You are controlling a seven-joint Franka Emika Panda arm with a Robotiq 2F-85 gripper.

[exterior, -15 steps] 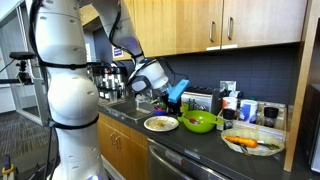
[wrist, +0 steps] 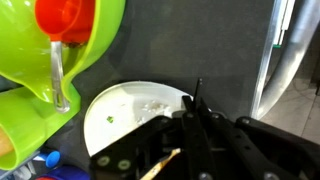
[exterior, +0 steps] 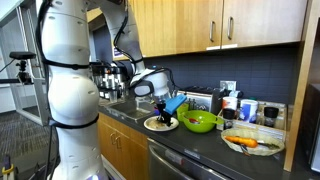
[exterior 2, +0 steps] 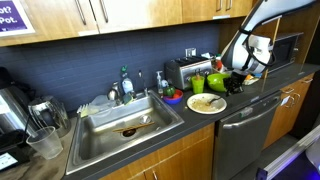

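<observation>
Low over the counter, at the white plate's right-hand edge in exterior view 1, is my gripper (exterior: 170, 118). The white plate (exterior: 153, 126) carries some pale yellowish bits, which also show on the plate (exterior 2: 201, 108) in exterior view 2. From close up, the black gripper covers part of the plate (wrist: 103, 119). Its fingers look closed together, with a thin dark tip reaching past them. Whether that tip is a held thing is too small to tell.
A green bowl (exterior: 207, 126) stands right of the plate, with a red cup (wrist: 76, 20) inside it in the wrist view. Farther right, a basket with a carrot (exterior: 252, 147) lies on the counter. The sink (exterior 2: 120, 129) is on the other side.
Compared with a second ago, my gripper has come down and left toward the white plate. My gripper is lower now than it was about a second ago.
</observation>
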